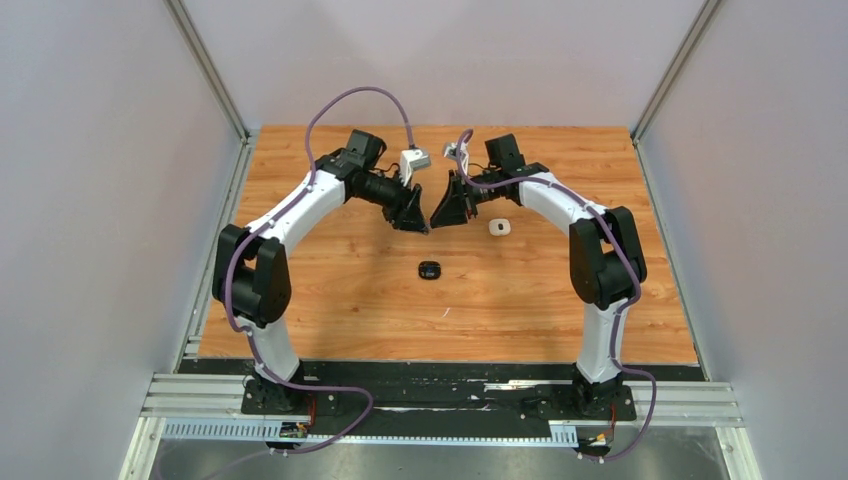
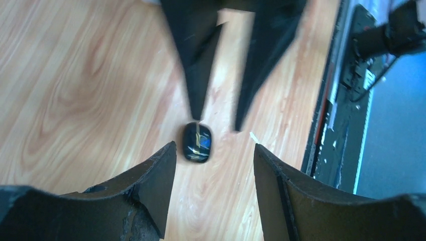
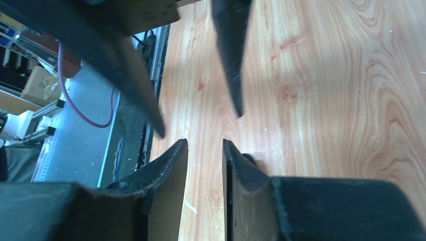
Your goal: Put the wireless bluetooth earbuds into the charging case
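Observation:
A small glossy black case point(image 1: 430, 270) lies on the wooden table below both grippers; the left wrist view shows it point(image 2: 197, 143) beyond my fingertips, and in the right wrist view it is mostly hidden behind the fingers. My left gripper point(image 1: 420, 226) is part open, with nothing visible between its fingers. My right gripper point(image 1: 440, 222) faces it at close range, its fingers almost shut in its own wrist view; whatever they hold is too hidden to tell. A small white rounded item point(image 1: 499, 227) lies to the right, under the right arm.
The wooden table point(image 1: 350, 300) is clear around the black case, apart from a thin pale sliver point(image 1: 446, 312) nearer the front. The table's front edge borders a dark rail point(image 1: 450, 370).

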